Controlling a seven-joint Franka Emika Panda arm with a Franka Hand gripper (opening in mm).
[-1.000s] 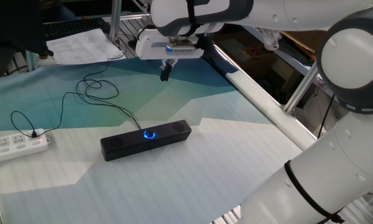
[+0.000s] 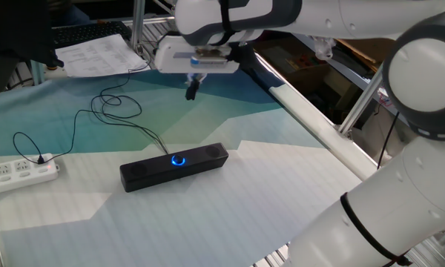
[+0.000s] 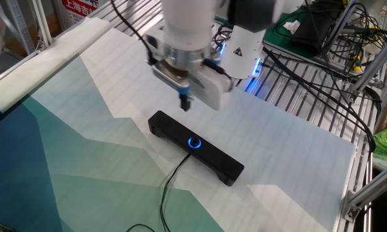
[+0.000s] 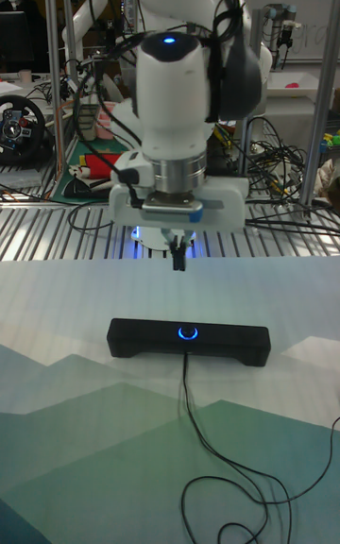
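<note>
A long black speaker bar lies on the table cloth, its round knob ringed in blue light. The same speaker sits below and to the right of the gripper in exterior view 2. In exterior view 3 my gripper hangs above the cloth, over the far side of the speaker, with the knob slightly right of the fingertips. The dark fingertips are together, pointing down, and nothing shows between them. Air separates the gripper from the speaker.
Thin black cable runs from the speaker across the cloth in loops. A white power strip stands at the left edge, papers and a keyboard at the back left. Around the speaker the cloth is mostly clear.
My gripper has shifted a little to the left and slightly down in exterior view 1. The speaker and its cable have not moved.
</note>
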